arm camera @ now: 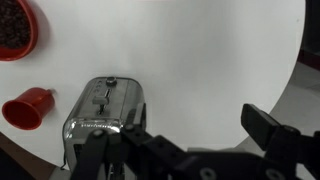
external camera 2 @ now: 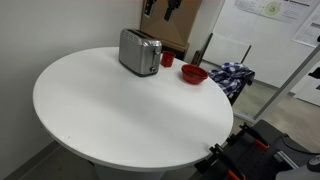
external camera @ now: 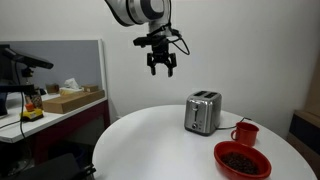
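High over the white round table, my gripper (external camera: 162,70) hangs open, its fingers apart with nothing between them. In the wrist view the open gripper spans the lower part of the picture and covers part of the toaster. The silver toaster (external camera: 203,113) stands upright on the table, lower than my gripper and to its right in exterior view 1. A red mug (external camera: 245,134) sits beside it. Nearer that camera is a red bowl (external camera: 243,173) holding dark brown bits. In exterior view 2 the bowl (external camera 2: 194,74) and mug (external camera 2: 168,59) are to the right of the toaster (external camera 2: 140,52).
Much of the white table (external camera 2: 110,100) is bare. A dark cord runs near the toaster and mug. A blue-and-white checked cloth (external camera 2: 233,78) lies past the bowl. At the left, a side table holds a cardboard box (external camera: 75,100) and other items.
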